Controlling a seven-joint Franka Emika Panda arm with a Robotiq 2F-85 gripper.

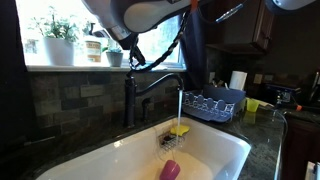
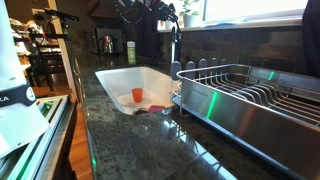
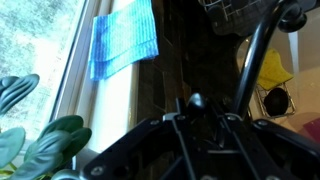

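Observation:
My gripper (image 1: 136,60) is over the back of the sink, just above the black faucet (image 1: 130,100), near the window sill. In the wrist view its dark fingers (image 3: 195,103) look close together; what lies between them is too dark to make out. The faucet's spout (image 3: 262,45) curves past on the right of that view. A thin pale stream (image 1: 180,104), apparently water, drops from the spout. In the sink (image 1: 112,160) lies a pinkish cup (image 1: 170,171), and an orange-red one stands near it in the second exterior view.
Potted plants (image 1: 57,48) and a bottle (image 1: 92,48) line the sill close to my arm. A blue cloth (image 3: 125,40) lies there too. A dish rack (image 2: 255,95) stands beside the sink; a yellow sponge (image 1: 180,129) sits at the sink's back edge.

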